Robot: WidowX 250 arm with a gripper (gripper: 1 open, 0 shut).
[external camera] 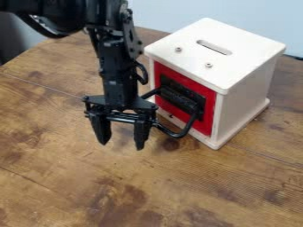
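Observation:
My black gripper (122,130) hangs open over the wooden table, just left of a white box (243,89) with a red front panel (204,124). Nothing is between its two downward fingers. On the red panel sits a black part (186,96), partly hidden behind a black tube or handle that curves out beside my gripper. The box's top has a slot and two small studs.
The wooden table (71,182) is clear to the left and in front. A pale wall or surface shows beyond the table's back edge.

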